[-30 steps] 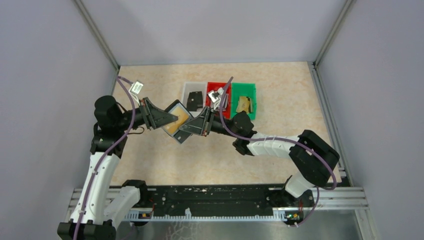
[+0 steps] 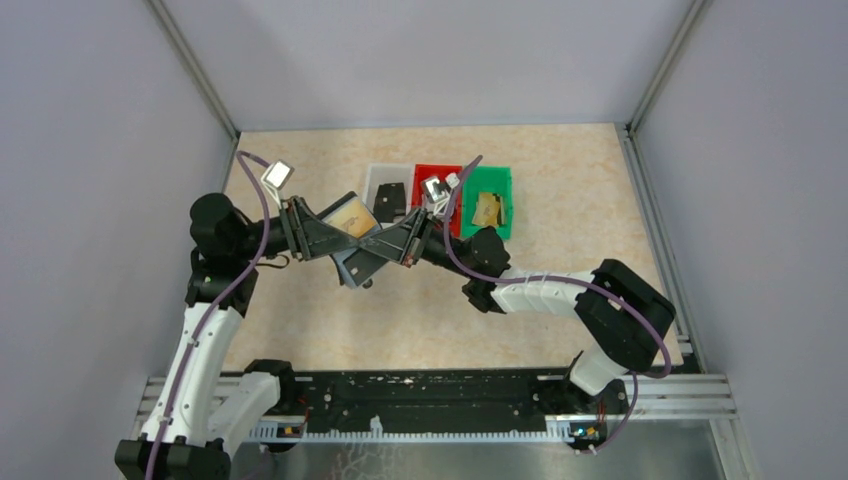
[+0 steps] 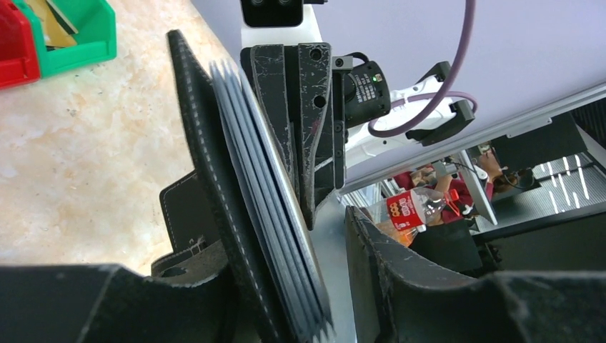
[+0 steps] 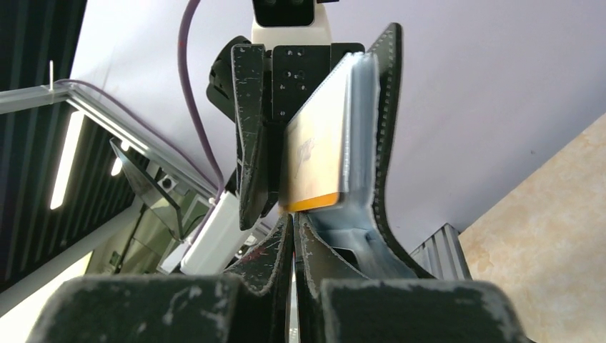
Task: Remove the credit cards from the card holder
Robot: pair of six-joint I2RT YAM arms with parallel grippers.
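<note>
The black card holder (image 2: 362, 266), its clear sleeves fanned, hangs above the table between the two grippers. An orange card (image 4: 314, 143) shows in it in the right wrist view; in the left wrist view the sleeve edges (image 3: 268, 200) face the camera. My left gripper (image 2: 350, 240) stands open around the holder, its fingers spread in its wrist view. My right gripper (image 2: 366, 244) is at the holder's lower part, shut, with its fingertips together just below the orange card in the right wrist view and nothing clearly between them.
A white bin (image 2: 374, 175) with a dark item, a red bin (image 2: 437, 170) and a green bin (image 2: 487, 177) with yellowish items stand at the back of the table (image 2: 560, 260). The table's front is clear.
My right gripper closed at the orange card but didn't catch it, and the card is still in the holder. The holder has tilted and shifted slightly between the grippers, with less of the orange card showing from above. Both arms have moved only slightly.
</note>
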